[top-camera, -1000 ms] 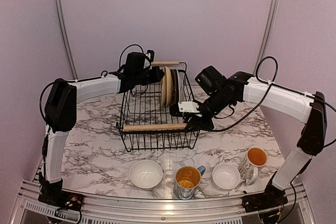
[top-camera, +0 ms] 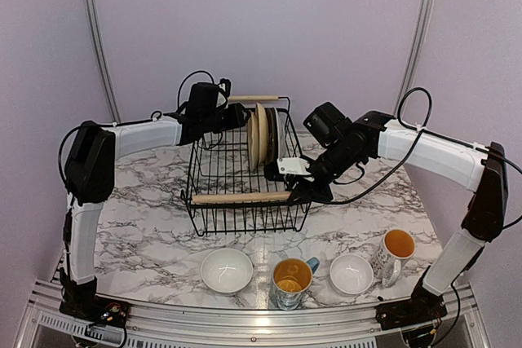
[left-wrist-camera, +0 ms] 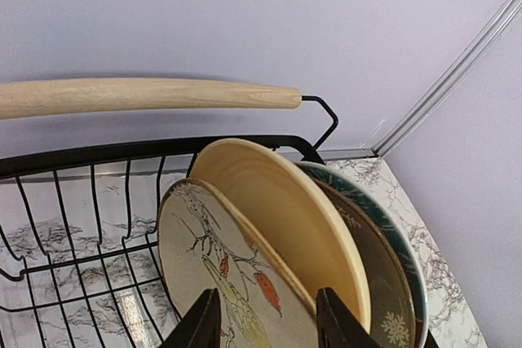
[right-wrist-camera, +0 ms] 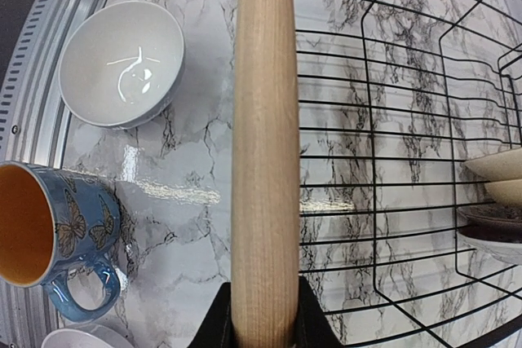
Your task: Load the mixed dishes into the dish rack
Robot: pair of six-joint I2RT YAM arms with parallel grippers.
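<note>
Several plates [top-camera: 258, 136] stand upright in the right part of the wire rack [top-camera: 214, 170]. In the left wrist view a bird-patterned plate [left-wrist-camera: 212, 258] stands before a cream plate [left-wrist-camera: 269, 177]. My left gripper is over that patterned plate, its fingers apart at the near edge; whether it touches is unclear. My right gripper is shut on the rack's front wooden handle [right-wrist-camera: 265, 120]. A white bowl [top-camera: 227, 270], a blue mug [top-camera: 291, 283], a small bowl [top-camera: 351, 275] and a white mug [top-camera: 388, 258] stand along the front.
The left part of the rack is empty. The marble table [top-camera: 143, 201] is clear left of the rack. A metal rail [top-camera: 163, 315] runs along the front edge, with walls at the back and sides.
My left gripper has shifted slightly over the past second, to the left in the top view. The right arm and dishes look unchanged.
</note>
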